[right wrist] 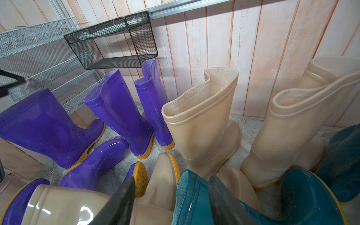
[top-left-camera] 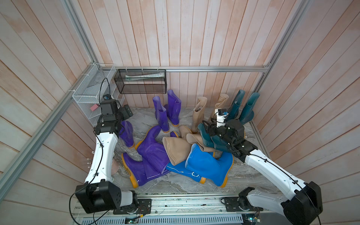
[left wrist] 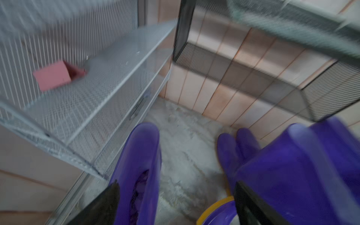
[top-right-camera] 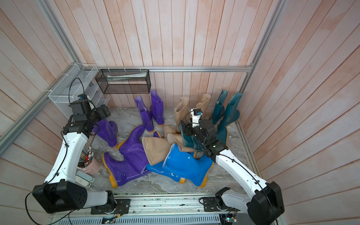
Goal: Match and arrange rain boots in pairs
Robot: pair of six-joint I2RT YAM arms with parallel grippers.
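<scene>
At the left, my left gripper is open above and beside a purple boot with a yellow sole; nothing is held between its fingers. My right gripper has its fingers apart around the rim of a teal boot that lies tilted among the pile. Two purple boots stand near the back wall, then two beige boots, then two teal boots at the right. In the front pile lie large purple boots, beige boots and blue boots, overlapping each other.
A black wire basket hangs on the back wall, and white wire shelves fill the left corner. In the top right view, a pink cup of pens stands by the left arm. Bare marble floor shows at the front right.
</scene>
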